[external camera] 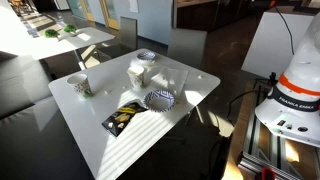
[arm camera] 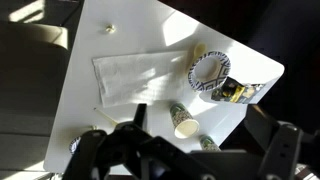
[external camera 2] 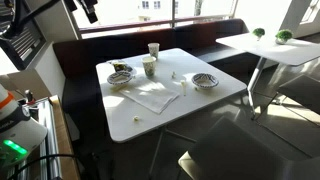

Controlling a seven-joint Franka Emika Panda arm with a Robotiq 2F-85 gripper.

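Observation:
High over the white table (arm camera: 85, 95), my gripper stands open, with nothing seen held; its dark fingers frame the lower part of the wrist view. Far below the gap is a patterned paper cup (arm camera: 184, 122), with a second cup (arm camera: 208, 143) close by. A blue-and-white patterned bowl (arm camera: 209, 71) sits beside a dark printed packet (arm camera: 235, 91). Another patterned bowl (external camera 2: 205, 80) rests towards the other end of the table. Between the bowls lies a flat white cloth or napkin (external camera 2: 152, 97).
Small pale scraps (arm camera: 110, 28) and a thin stick (arm camera: 104, 115) are scattered on the table. Grey chairs (external camera 2: 220, 140) and a dark bench (external camera: 30, 130) surround it. A second table (external camera 2: 270, 45) carries green plants (external camera 2: 284, 37). Bare tabletop shows near the edges.

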